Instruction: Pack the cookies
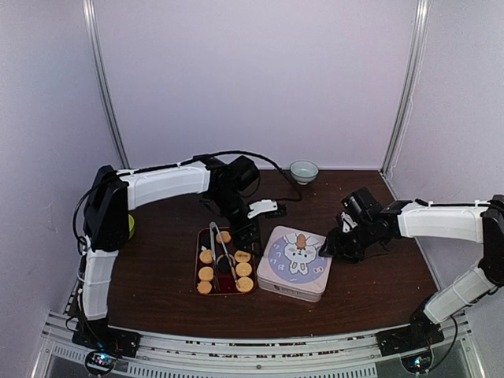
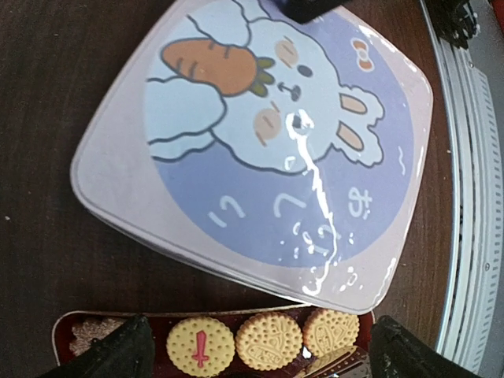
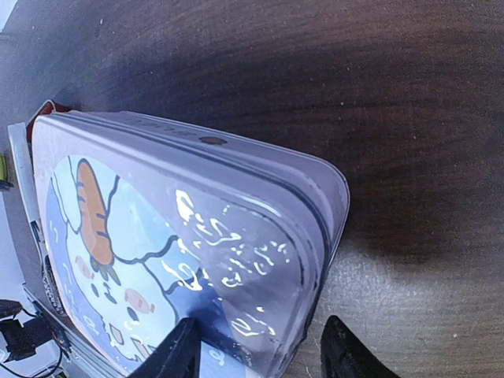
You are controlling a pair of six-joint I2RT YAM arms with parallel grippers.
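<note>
A pink-white tin (image 1: pixel 293 264) with a rabbit lid (image 2: pixel 260 142) sits right of a dark red tray (image 1: pixel 199 260) of cookies (image 2: pixel 268 341) and tongs (image 1: pixel 214 252). My left gripper (image 1: pixel 246 240) hovers open over the tray's back right, with cookies below its fingertips in the left wrist view. My right gripper (image 1: pixel 335 252) is open at the tin's right edge; in the right wrist view its fingertips straddle the lid's rim, though contact cannot be told.
A pale bowl (image 1: pixel 304 169) stands at the back. A yellow-green object (image 1: pixel 131 228) is partly hidden behind the left arm. The table's front and far right are mostly clear.
</note>
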